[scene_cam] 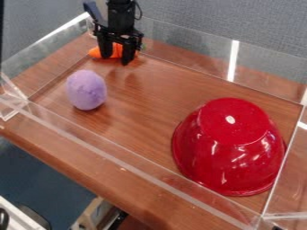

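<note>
The black gripper [117,43] is low at the back left, over an orange carrot [97,52] with its fingers down around it; whether it is shut on the carrot is hard to tell. A lilac egg-shaped object [86,89] lies left of centre on the wooden surface [144,117]. A large upturned red bowl [228,144] sits at the right.
Clear low walls [234,58] surround the wooden surface, with a grey backdrop behind. The middle of the surface between the lilac object and the bowl is bare.
</note>
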